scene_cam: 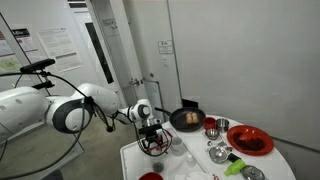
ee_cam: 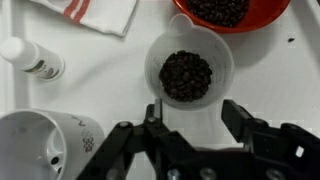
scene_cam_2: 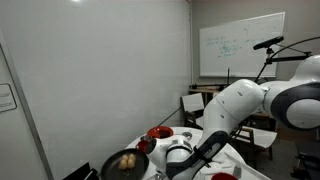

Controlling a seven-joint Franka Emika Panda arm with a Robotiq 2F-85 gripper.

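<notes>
In the wrist view a translucent cup (ee_cam: 219, 62) with a small handle holds dark coffee beans (ee_cam: 185, 77). My gripper points at its near side, its two fingers spread apart on the left and right. Nothing shows clasped between them, and the cup's rim lies just beyond the fingertips. From exterior view 1 the gripper (scene_cam: 154, 146) appears low over the left part of the white table. Contact with the cup cannot be made out.
A red bowl (ee_cam: 263, 14) of beans stands just past the cup. To the left are a white mug (ee_cam: 88, 128), a white-capped bottle (ee_cam: 48, 66) and a striped cloth (ee_cam: 112, 14). A black pan (scene_cam: 187, 128) and red plate (scene_cam: 262, 148) sit farther off.
</notes>
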